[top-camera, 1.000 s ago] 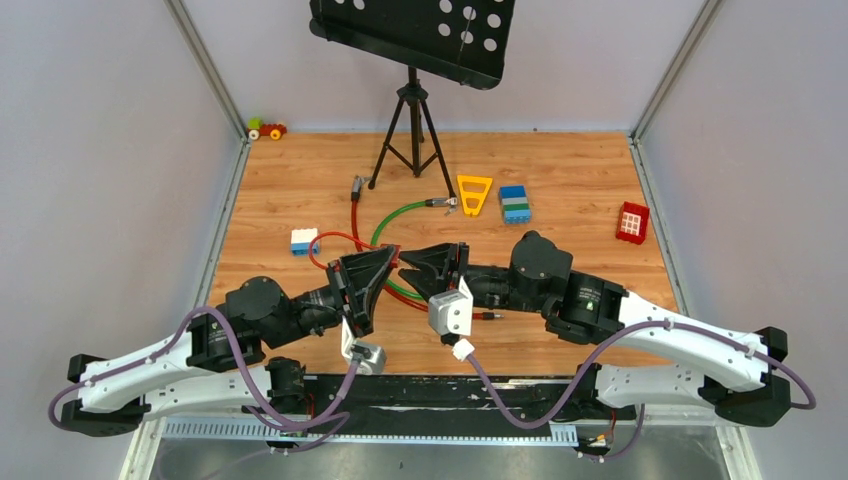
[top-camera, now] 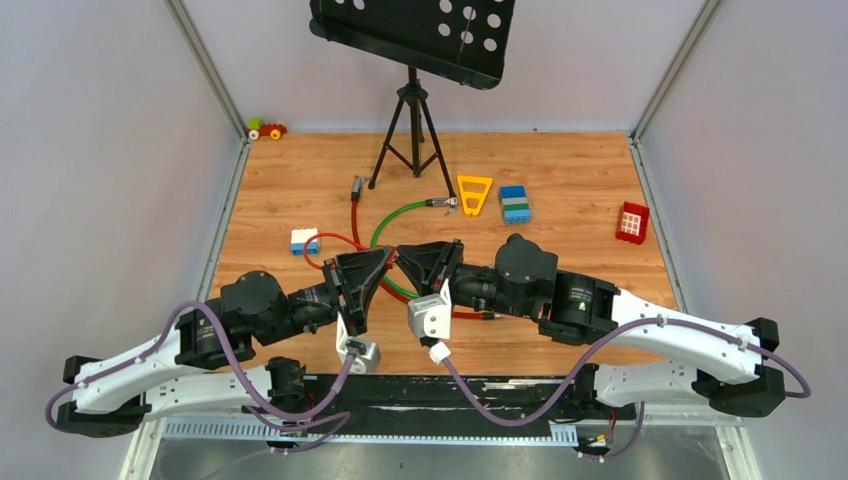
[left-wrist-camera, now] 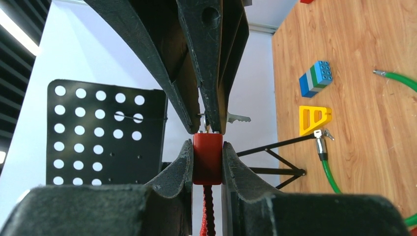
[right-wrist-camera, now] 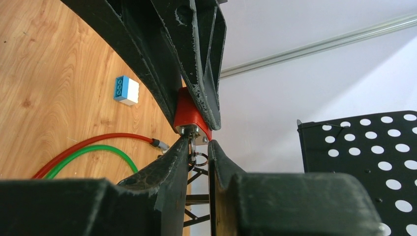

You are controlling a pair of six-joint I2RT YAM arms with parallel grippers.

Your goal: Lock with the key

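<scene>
At mid-table in the top view, the tips of my left gripper and right gripper almost meet. In the left wrist view the left fingers press on both sides of a red lock body with a red cable below it. A thin key stands at the lock's metal end face in the right wrist view, with a small ring beside it. My right fingers stand apart around this key, a narrow gap showing. A second key sticks out sideways. How deep the first key sits is hidden.
A music stand rises at the back. Red and green cables lie behind the grippers. Toy blocks, a yellow triangle, a blue block stack and a red frame lie around; the right side is largely clear.
The left arm has barely shifted.
</scene>
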